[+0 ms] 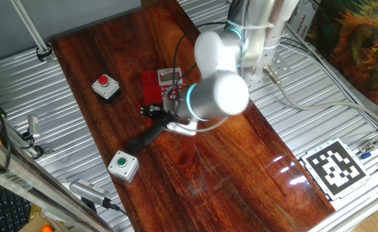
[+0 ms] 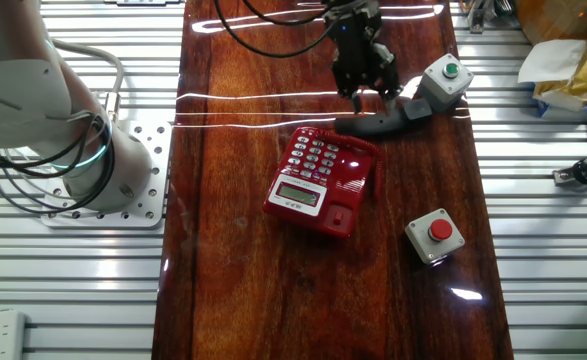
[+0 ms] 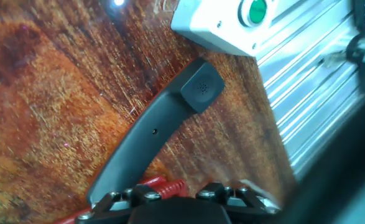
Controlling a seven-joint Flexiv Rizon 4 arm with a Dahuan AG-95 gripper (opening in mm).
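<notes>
A black telephone handset [image 3: 148, 137] lies on the wooden table, running slantwise from near the green button box. In the second exterior view this handset [image 2: 385, 123] lies between the box and the red telephone [image 2: 323, 178]. My gripper is open, its two fingers well apart at the bottom of the wrist view. Red parts of the telephone show between and behind them. The handset's near end reaches the left finger in the picture, but contact cannot be told. From the first exterior view, the gripper [image 1: 152, 111] hangs beside the telephone [image 1: 160, 86], partly covering it.
The green button box [image 1: 123, 166] stands at the table's edge, close to the handset's far end. A red button box [image 1: 105, 87] stands farther along that edge. The wooden table [image 1: 227, 174] is bare toward the marker board [image 1: 334, 169]. Cables hang around the arm.
</notes>
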